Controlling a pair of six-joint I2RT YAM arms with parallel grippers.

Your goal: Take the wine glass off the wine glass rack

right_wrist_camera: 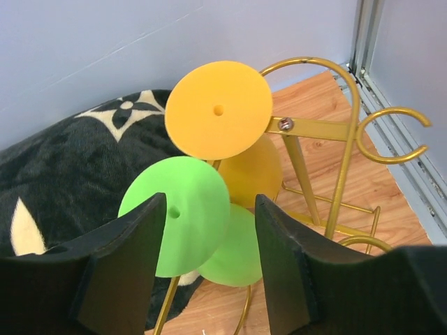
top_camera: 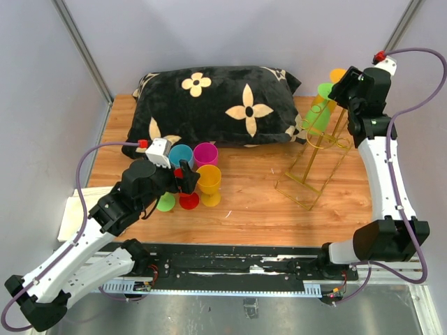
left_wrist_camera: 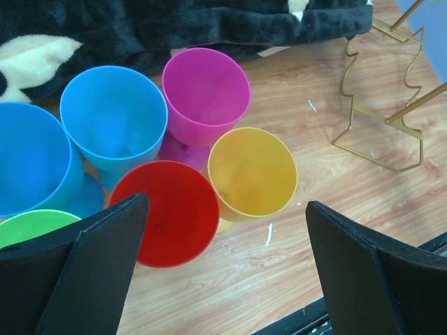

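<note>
The gold wine glass rack (top_camera: pixel 307 178) stands on the right of the table, with green and orange glasses hanging base-up near its top. My right gripper is over it, fingers apart around the upper green glass (right_wrist_camera: pixel 167 237), whose base sits between and just beyond the tips; contact cannot be told. An orange glass (right_wrist_camera: pixel 218 98) is behind it, a second green glass (right_wrist_camera: pixel 234 262) lower. My left gripper hangs open over a cluster of cups, among them red (left_wrist_camera: pixel 171 230), yellow (left_wrist_camera: pixel 255 174) and pink (left_wrist_camera: pixel 202 87) ones.
A dark flowered cushion (top_camera: pixel 209 105) fills the back of the table. A pale board (top_camera: pixel 77 216) lies at the left. The middle of the table, between cups and rack, is clear. Walls close off the back and sides.
</note>
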